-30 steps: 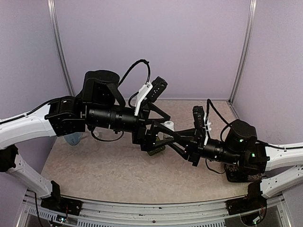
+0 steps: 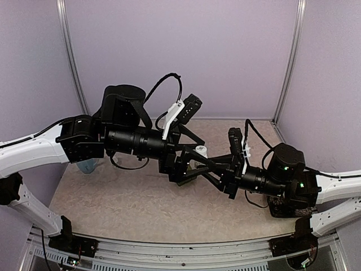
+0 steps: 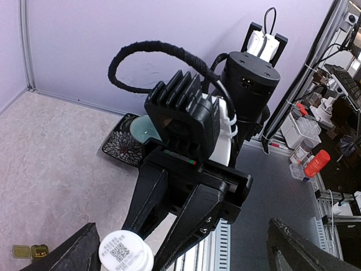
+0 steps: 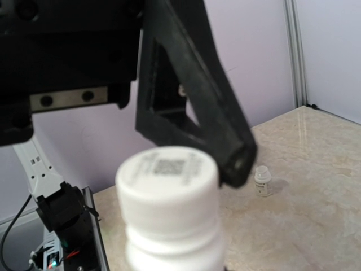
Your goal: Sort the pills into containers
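Note:
A white bottle with a printed white cap [image 4: 169, 169] stands upright in the right wrist view, blurred by closeness. My right gripper is shut on it; in the left wrist view its two black fingers pinch the bottle, with the cap showing above them. My left gripper [image 2: 205, 153] is open, its fingers spread around the area of the capped bottle [image 2: 201, 149] without a visible grip. One dark left finger [image 4: 197, 107] rises just behind the cap. On the table a second, small white bottle [image 4: 263, 182] stands upright.
A pale blue bowl [image 2: 87, 165] sits at the table's left. Beside the right arm lies a black patterned tray [image 3: 120, 144], with a pale green bowl [image 3: 144, 129] at it. Below the grippers is an olive two-part piece [image 3: 31, 251]. The front table is clear.
My left arm has shifted very slightly to the right and down. The right arm and the bottle look unmoved.

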